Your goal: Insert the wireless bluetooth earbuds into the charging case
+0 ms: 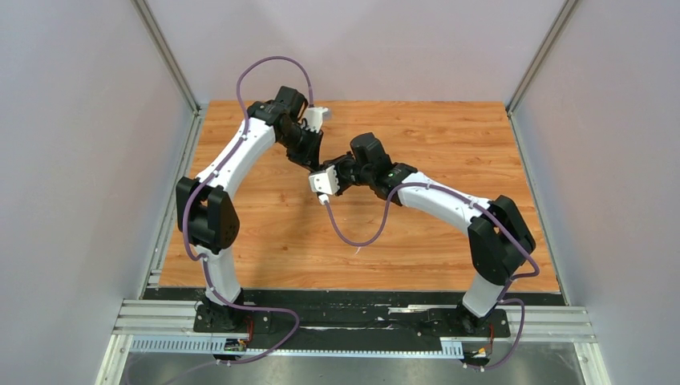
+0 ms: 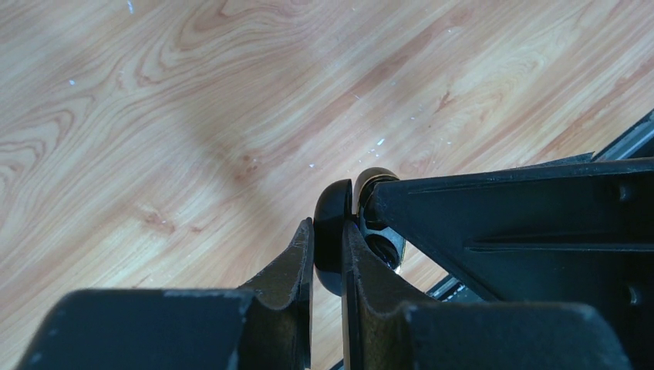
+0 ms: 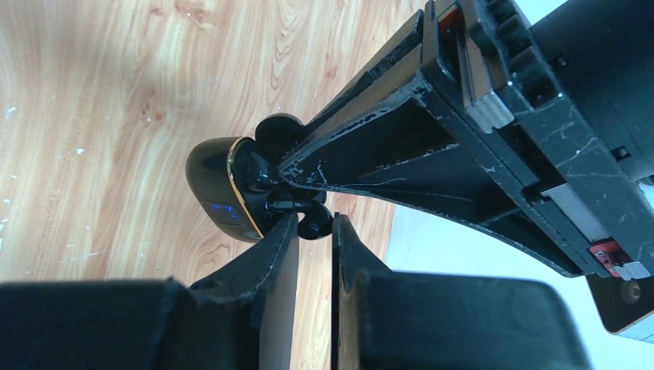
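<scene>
Both grippers meet above the table's middle-left in the top view. My left gripper (image 1: pixel 313 160) is shut on the black charging case (image 3: pixel 220 185), which has a gold rim and blue lights and looks open in the right wrist view. My right gripper (image 1: pixel 329 172) is shut on a small black earbud (image 3: pixel 315 225), held right against the open case. In the left wrist view the case (image 2: pixel 332 235) sits at my left fingertips, partly hidden behind the other gripper's finger. Whether the earbud is inside a slot I cannot tell.
The wooden table (image 1: pixel 433 144) is otherwise clear around both arms. Purple cables loop over each arm, one hanging low over the table's middle. Pale walls bound the table at left, right and back.
</scene>
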